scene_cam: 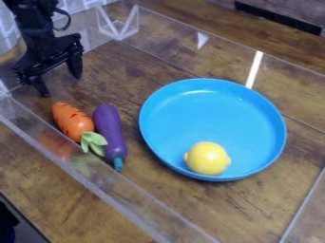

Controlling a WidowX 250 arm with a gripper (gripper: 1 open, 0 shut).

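Observation:
The black gripper (53, 74) hangs at the upper left above the wooden surface, open, its fingers apart near the clear wall, behind and left of the vegetables. An orange toy carrot (71, 121) with green leaves lies below it, beside a purple toy eggplant (109, 132). To the right, a blue plate (222, 109) holds a yellow lemon (207, 158) near its front rim.
Clear plastic walls (133, 208) border the workspace along the front left, back and right. Bare wood (152, 62) lies behind the plate and between the gripper and the back wall.

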